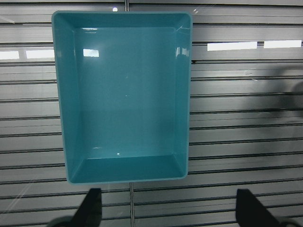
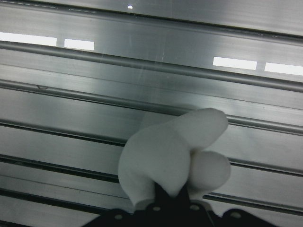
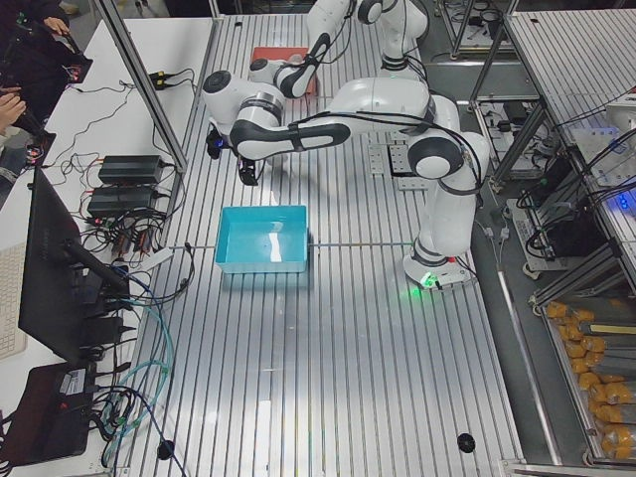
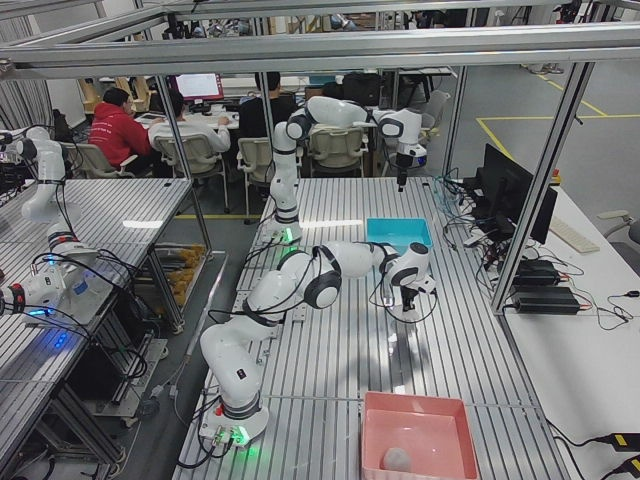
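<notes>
My left gripper hangs open above the slatted table, with the empty teal bin point(image 1: 125, 94) just ahead of its fingertips in the left wrist view. My right gripper is shut on a soft white plush object point(image 2: 156, 161) with rounded lobes, over bare slats in the right wrist view. In the camera right view that arm reaches across the table on the near side of the teal bin point(image 4: 398, 232). The pink bin point(image 4: 415, 420) at the near end holds a pale rounded object point(image 4: 396, 460).
Cables, a monitor point(image 3: 55, 278) and black boxes point(image 3: 129, 169) line the table's left edge in the camera left view. The slatted table in front of the teal bin point(image 3: 328, 378) is clear. A second metal table point(image 4: 100, 220) stands beside this one.
</notes>
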